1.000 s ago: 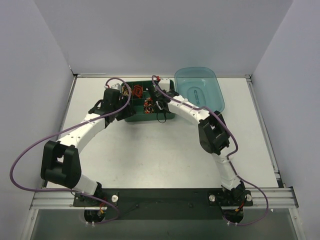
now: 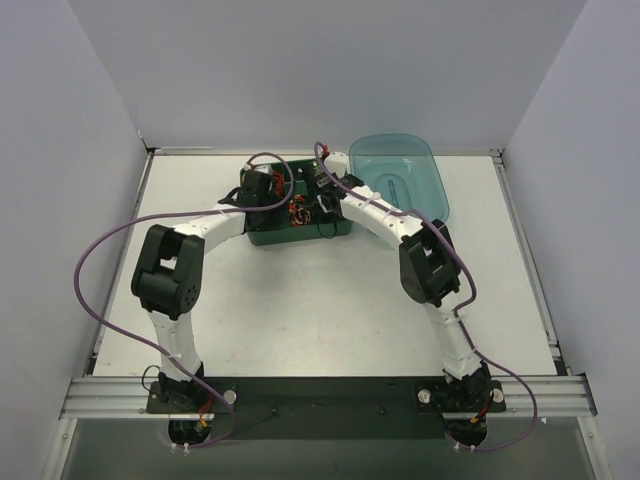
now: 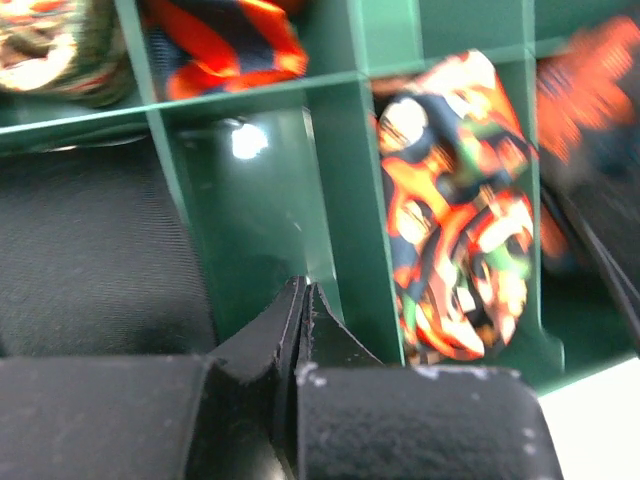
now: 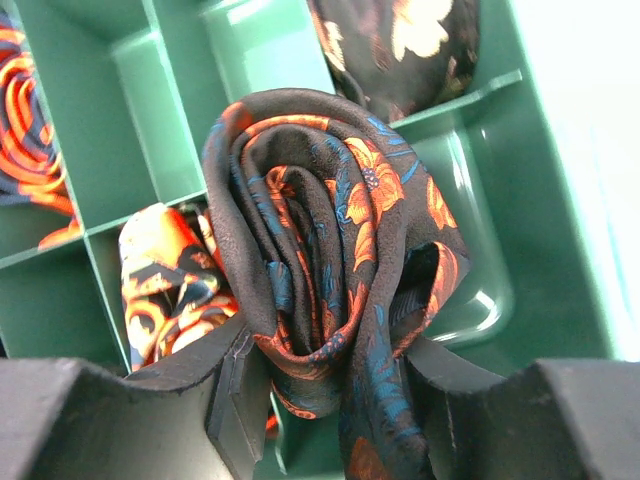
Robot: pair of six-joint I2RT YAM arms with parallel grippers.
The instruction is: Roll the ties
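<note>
A green compartment box (image 2: 290,234) holds several rolled ties. In the right wrist view, my right gripper is shut on a dark tie (image 4: 330,220) with orange flowers and blue leaves, rolled and held over the box. My left gripper is shut above an empty compartment (image 3: 255,220), its fingertips together with no cloth visible between them. A colourful rolled tie (image 3: 450,220) lies in the compartment beside it, and a dark textured item (image 3: 90,250) fills the one on the other side.
A translucent teal tray (image 2: 395,150) sits right of the box, partly under the right arm. The front of the white table (image 2: 300,310) is clear between the arms.
My left arm has moved rightward over the box from its left side. The right arm has shifted slightly to the right at its gripper end.
</note>
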